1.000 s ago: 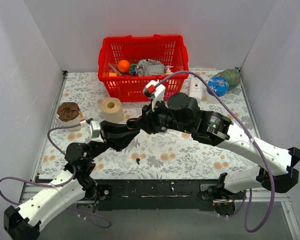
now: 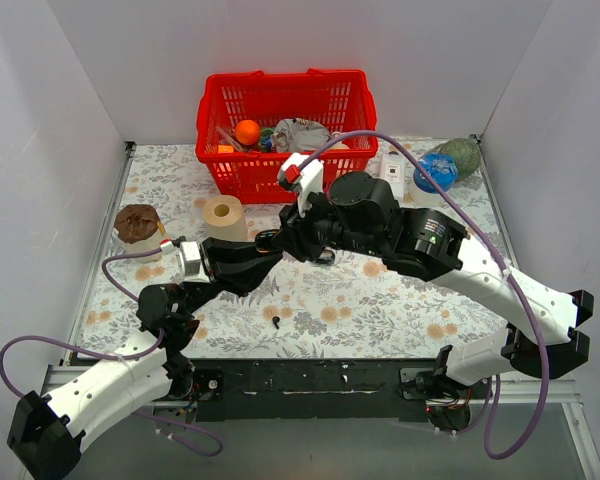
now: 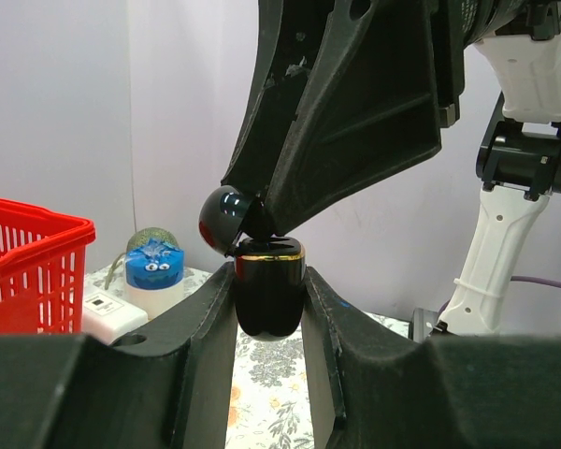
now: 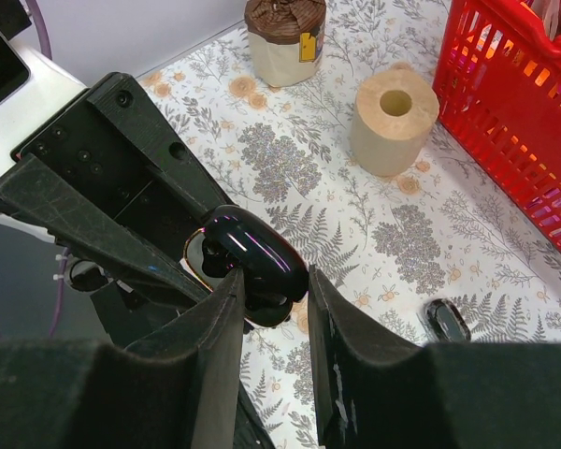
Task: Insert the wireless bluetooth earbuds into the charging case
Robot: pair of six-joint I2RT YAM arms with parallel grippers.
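Note:
The black charging case [image 3: 270,285] hangs above the table between both arms, its hinged halves apart with a gold rim. My left gripper is shut on it. The case [image 4: 262,253] shows its dark interior in the right wrist view, held by the left fingers [image 4: 145,159]. My right gripper stands part open with its fingertips on either side of the case's glossy edge; whether they touch it cannot be told. In the top view the grippers meet and mostly hide the case [image 2: 267,241]. A small black earbud [image 2: 276,322] lies on the table.
A dark oblong object [image 4: 445,321] lies on the table below the right gripper. The red basket [image 2: 285,95] stands at the back, a paper roll [image 2: 225,219] before it. A brown-topped jar [image 2: 137,226] is at left. The front of the table is mostly clear.
Over the last second both grippers have risen slightly and stay close around the case. The earbud on the table has not moved.

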